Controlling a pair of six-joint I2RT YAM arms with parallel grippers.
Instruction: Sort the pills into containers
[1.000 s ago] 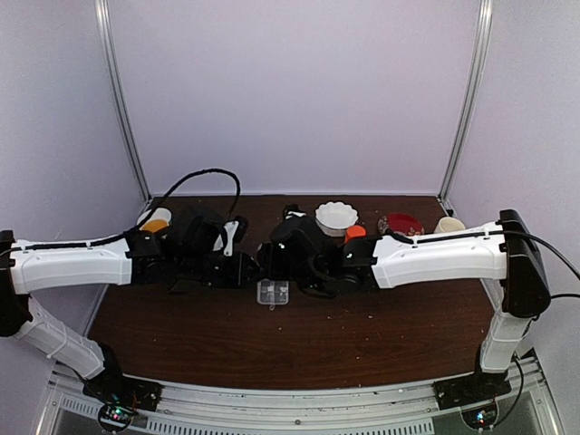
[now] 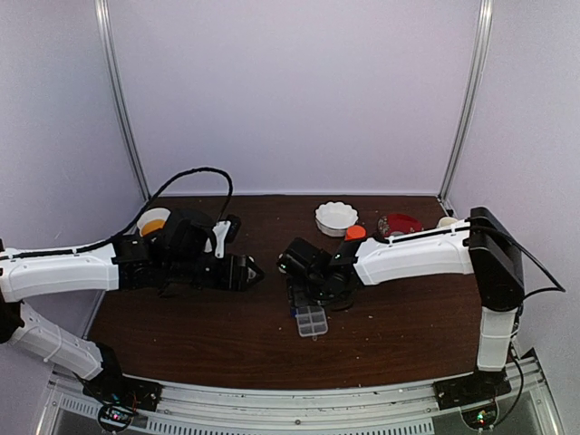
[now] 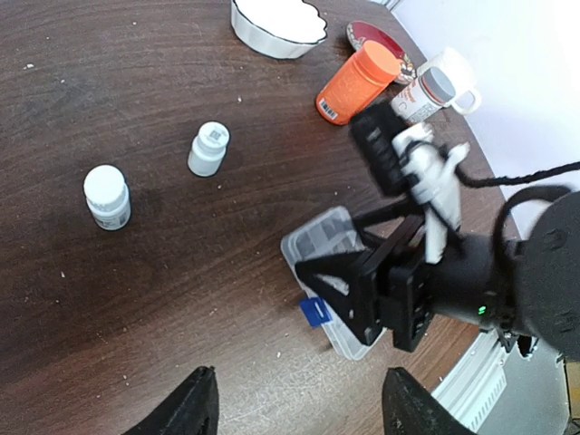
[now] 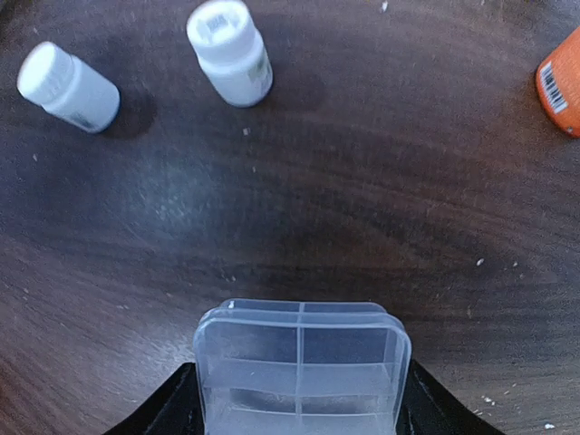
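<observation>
A clear pill organizer (image 2: 312, 322) with small square compartments is in my right gripper, which is shut on it. In the right wrist view its clear end (image 4: 299, 353) fills the space between the fingers. A blue patch (image 3: 315, 312) shows on its side in the left wrist view. To its left, my left gripper stands open and empty. Two white bottles (image 3: 207, 149) (image 3: 108, 198) stand on the table, apart from both grippers; the top view hides them behind the arms. No loose pills can be made out.
An orange bottle (image 3: 359, 82), a white scalloped bowl (image 2: 336, 217), a red dish (image 2: 400, 224) and a white mug (image 3: 439, 88) stand at the back right. A white cup with orange (image 2: 154, 222) sits back left. The front table (image 2: 208, 340) is clear.
The right gripper has moved right and toward the front, carrying the organizer away from the left gripper. The left arm has shifted only slightly.
</observation>
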